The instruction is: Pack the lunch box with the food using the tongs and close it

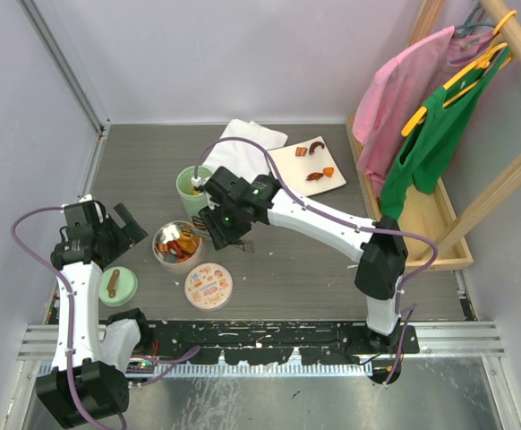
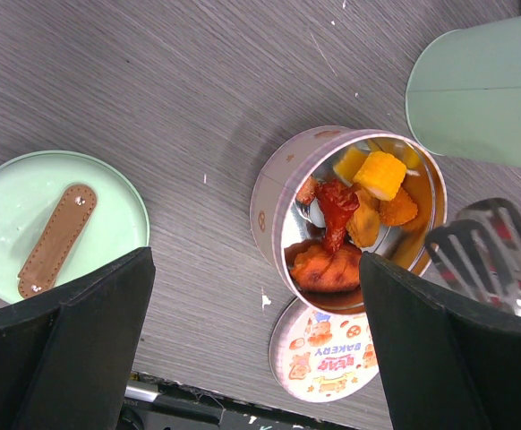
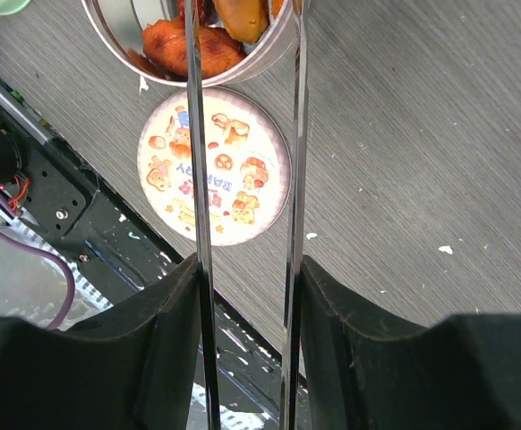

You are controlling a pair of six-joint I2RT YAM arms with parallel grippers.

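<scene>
The pink lunch box (image 2: 269, 206) holds several pieces of food, among them red, orange and yellow ones. My right gripper hangs over its right side, open, its long metal fingers apart, with no food seen held. The printed round lid (image 1: 208, 286) lies in front of the box. A white plate (image 1: 292, 166) at the back holds several food pieces. My left gripper (image 1: 128, 224) stands open at the left, above and behind a green lid (image 2: 108, 215) with a brown strap.
A green cup (image 1: 186, 195) stands just behind the lunch box, with a white cloth (image 1: 243, 143) beyond. A wooden rack (image 1: 453, 255) with hanging clothes is at the right. The table between box and rack is clear beneath the right arm.
</scene>
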